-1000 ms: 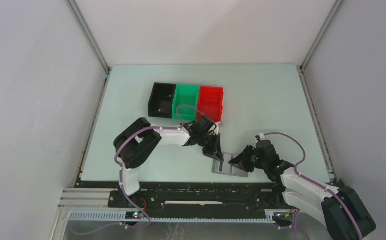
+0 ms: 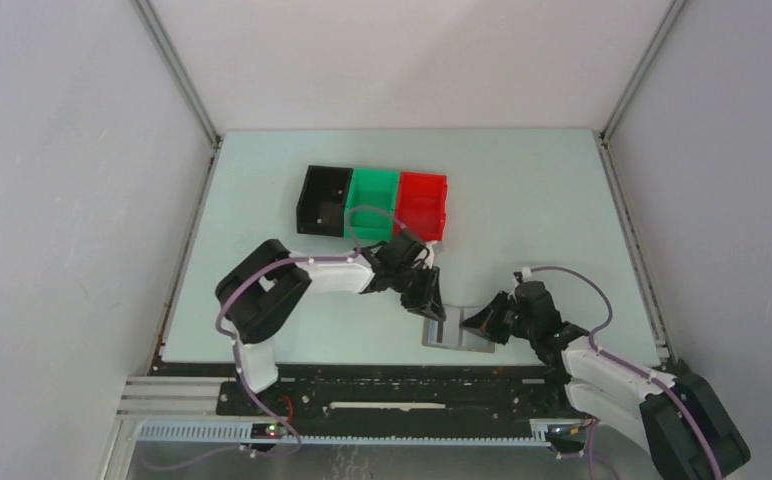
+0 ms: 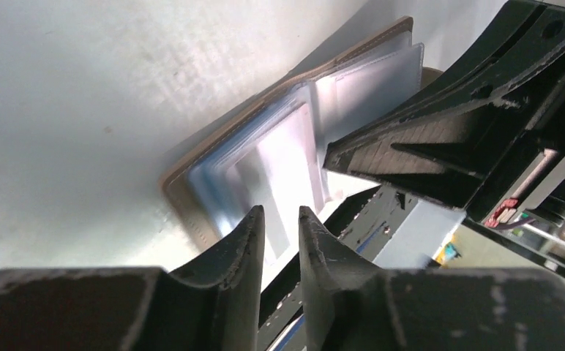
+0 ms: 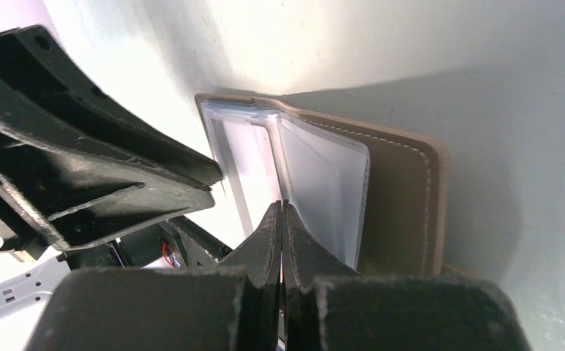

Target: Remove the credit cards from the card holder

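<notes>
The brown card holder (image 2: 459,348) lies spread near the table's front edge, clear plastic sleeves facing up. In the left wrist view, a whitish card (image 3: 276,172) with a grey stripe shows on the left half, seemingly within a sleeve. My left gripper is open by a small gap over that half, with no card clearly between its tips. In the right wrist view, my right gripper is shut, its fingertips meeting with nothing between them. They stand at the spine-side edge of a clear sleeve (image 4: 327,172); the pale card (image 4: 254,157) lies outside them.
Behind the arms stand a black bin (image 2: 323,203), a green bin (image 2: 372,205) and a red bin (image 2: 422,205), side by side. Both grippers crowd close together over the holder. The table's right side and back are bare.
The left gripper has shifted a little left. My right gripper closed at the spine-side edge of the clear sleeve and caught none of it. The holder stays nearly in place, its sleeves slightly shifted.
</notes>
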